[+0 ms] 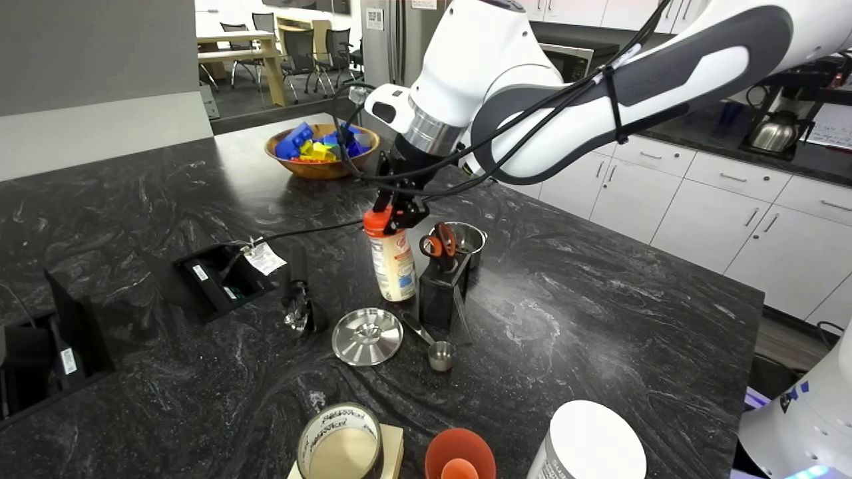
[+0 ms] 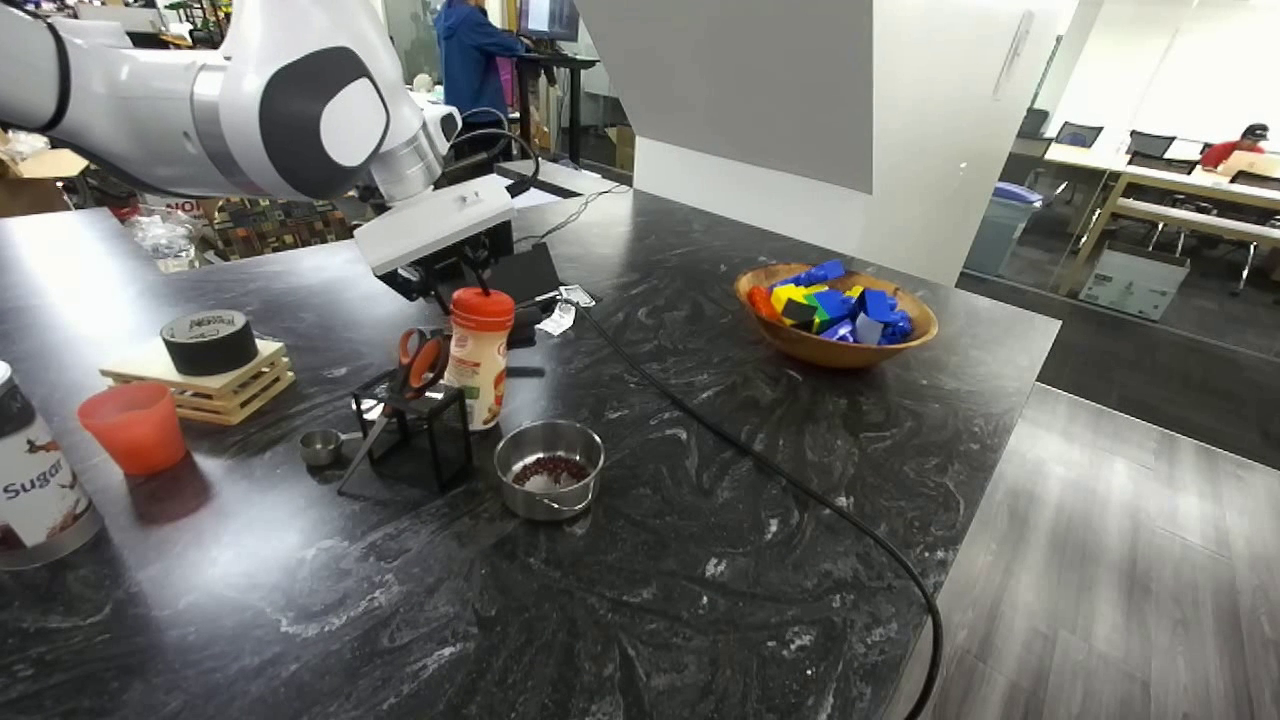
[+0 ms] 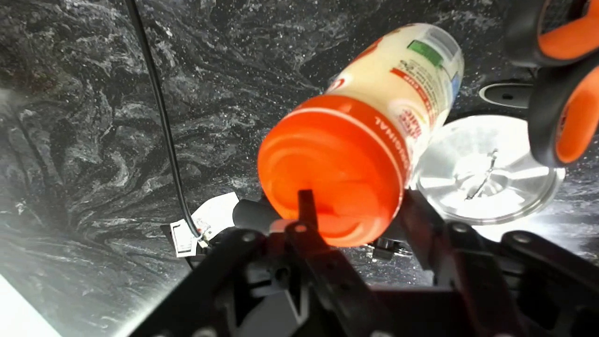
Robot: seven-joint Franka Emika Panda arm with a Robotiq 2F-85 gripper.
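A creamer bottle [image 1: 395, 263] with an orange-red cap [image 3: 331, 163] stands beside the black wire holder, tilted a little to the left in exterior view 1. My gripper is at this cap from above, its fingers apart. In the wrist view one fingertip [image 3: 307, 207] lies across the cap's top, and the other finger [image 3: 418, 216] runs by its right side. Whether they press on the cap cannot be told. Exterior view 2 shows the bottle [image 2: 477, 366] below the gripper, which is partly hidden by its grey housing.
Orange-handled scissors [image 1: 439, 243] rise from the black holder [image 1: 437, 295] close to the bottle. Around it are a steel pot [image 2: 549, 468] with small dark pieces, a steel lid [image 1: 367, 336] and a measuring scoop [image 1: 440, 356]. A black cable [image 2: 768, 462] crosses the table.
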